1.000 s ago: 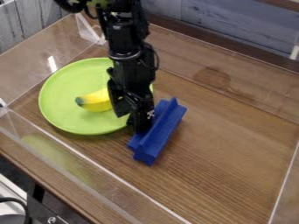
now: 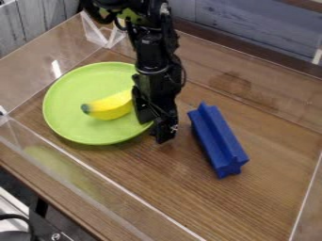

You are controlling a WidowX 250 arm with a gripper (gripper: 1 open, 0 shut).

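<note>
My black gripper (image 2: 156,122) is low at the right rim of the green plate (image 2: 78,126), beside a yellow banana (image 2: 105,106) lying on the plate. The banana's right end is partly hidden by the arm. A blue bar-shaped block (image 2: 217,139) lies on the wooden table to the right of the gripper, apart from it. The gripper's dark fingers blend together, so their spacing is hard to make out.
The wooden table (image 2: 251,104) is clear behind and right of the blue block, and in front of the plate. A pale wall (image 2: 239,28) runs along the back, and a tray edge borders the left side.
The blue block has shifted to the right, away from the gripper, and has turned to slant the other way, its near end now pointing right. The gripper has shifted slightly.
</note>
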